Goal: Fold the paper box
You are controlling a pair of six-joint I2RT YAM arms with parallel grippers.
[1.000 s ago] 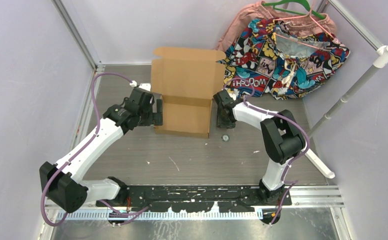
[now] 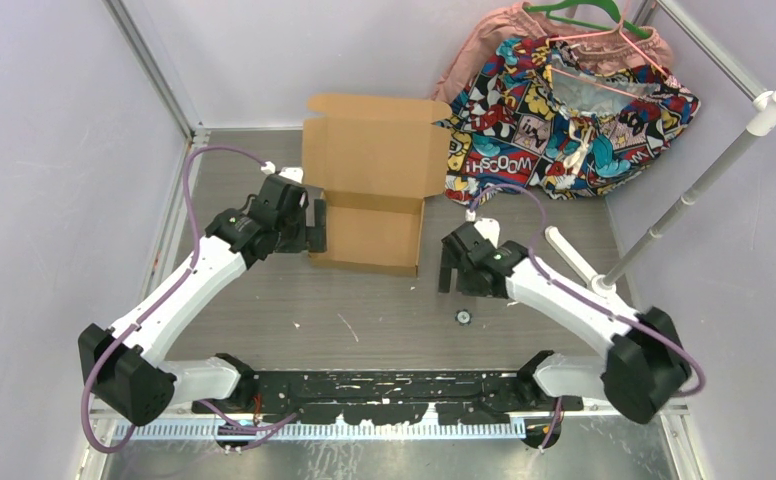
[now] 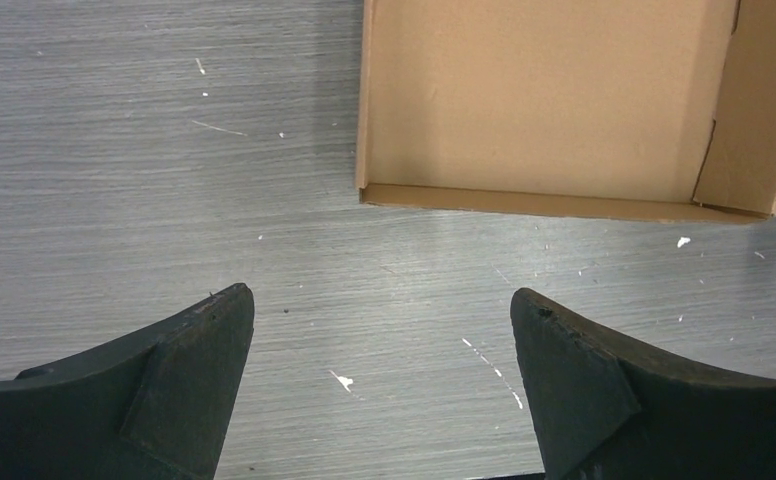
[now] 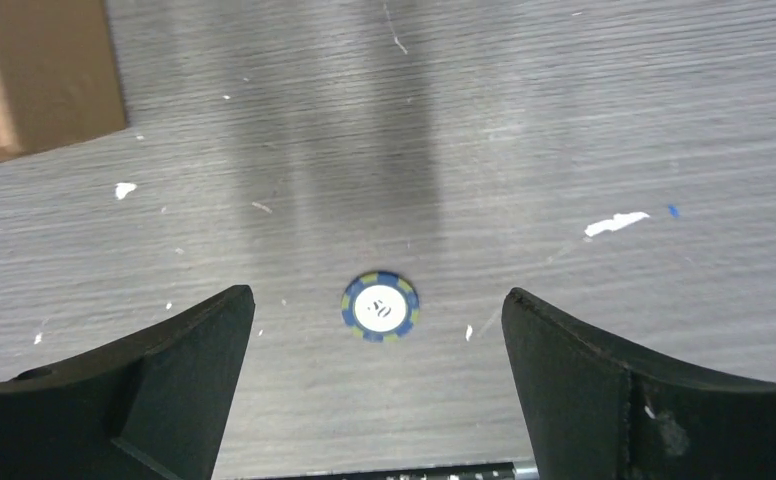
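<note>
A brown cardboard box [image 2: 369, 230] sits open at the back middle of the table, its lid [image 2: 374, 150] standing up at the back. My left gripper [image 2: 314, 226] hovers at the box's left side, open and empty; in the left wrist view the box floor [image 3: 544, 90] lies beyond its fingertips. My right gripper [image 2: 446, 268] is open and empty, off the box's right side; a box corner [image 4: 54, 90] shows at the upper left of the right wrist view.
A small round chip [image 4: 380, 308] lies on the table below the right gripper. Patterned and pink clothes [image 2: 564, 110] on hangers fill the back right, beside a white pole [image 2: 684, 200]. The front table [image 2: 354, 320] is mostly clear.
The right arm has swung out and toward the front, bringing its gripper lower in the top view. The chip has shifted toward the front. The left arm and box look unchanged.
</note>
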